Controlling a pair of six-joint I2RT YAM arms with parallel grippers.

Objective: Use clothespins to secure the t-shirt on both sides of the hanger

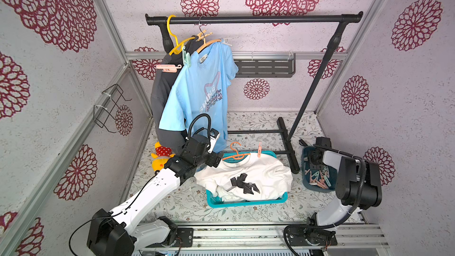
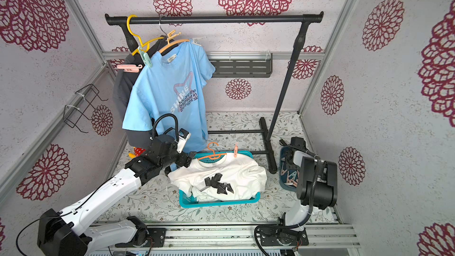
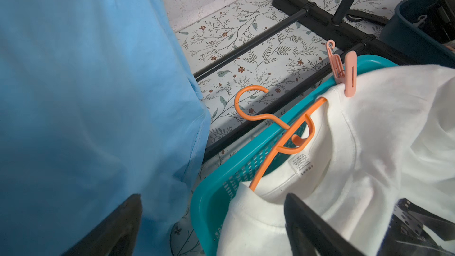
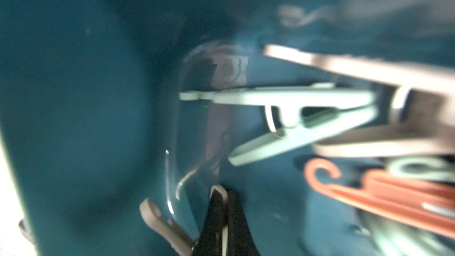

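Note:
The white t-shirt [image 1: 270, 175] lies over the teal basket [image 1: 246, 203], with an orange hanger [image 3: 278, 144] in its neck. A pink clothespin [image 3: 349, 73] stands clipped on its right shoulder, and the left shoulder is bare. My left gripper is open between the hanging blue shirt and the white shirt's left shoulder, with nothing gripped. Down inside the dark blue bin [image 1: 323, 190], my right gripper is shut on a pale clothespin [image 4: 219, 189], mostly hidden by the fingers. Beside it lie a mint clothespin [image 4: 293, 97] and an orange one [image 4: 379, 196].
A blue t-shirt [image 1: 203, 85] and a dark garment [image 1: 163, 90] hang at the left end of the black rack [image 1: 256, 20]. The rack's foot [image 1: 287, 144] stands between basket and bin. A yellow toy [image 1: 159, 162] sits behind the left arm.

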